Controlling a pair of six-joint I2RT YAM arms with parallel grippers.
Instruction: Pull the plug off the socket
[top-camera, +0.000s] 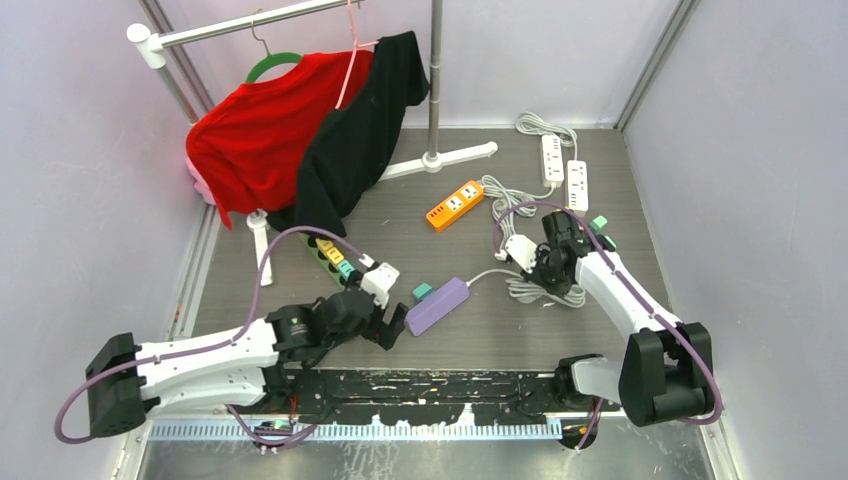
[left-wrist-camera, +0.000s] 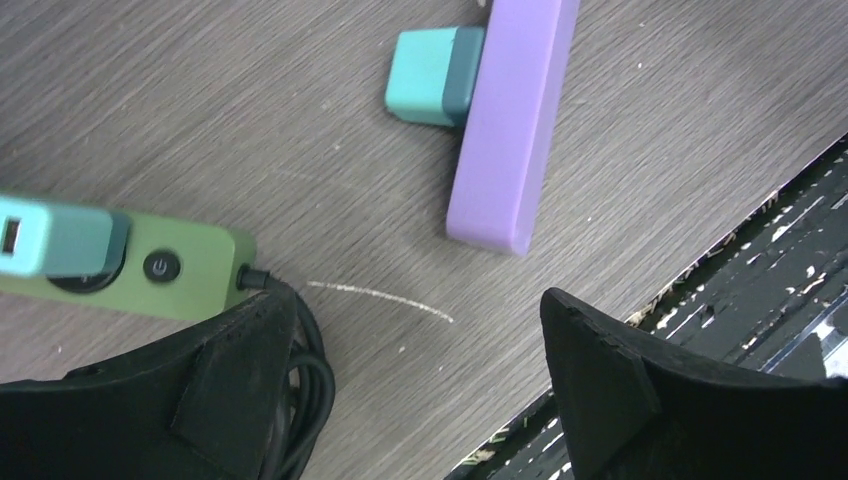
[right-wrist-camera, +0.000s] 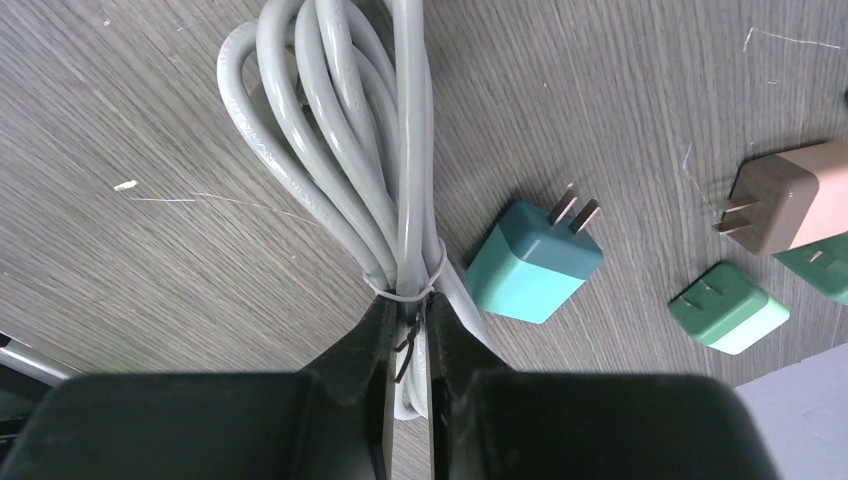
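A purple power strip (top-camera: 437, 305) lies on the floor with a teal plug (top-camera: 422, 292) plugged into its side; the left wrist view shows that plug (left-wrist-camera: 425, 75) against the strip (left-wrist-camera: 503, 130). My left gripper is open above them, nothing between its fingers. My right gripper is shut on the strip's bundled grey cable (right-wrist-camera: 340, 140). A loose teal plug (right-wrist-camera: 535, 260) lies beside the bundle, prongs showing.
An orange strip (top-camera: 455, 205), white strips (top-camera: 577, 186) and a clothes rack (top-camera: 433, 100) stand behind. A green strip (left-wrist-camera: 195, 270) with black cable lies at left. Pink and green plugs (right-wrist-camera: 730, 310) lie at right.
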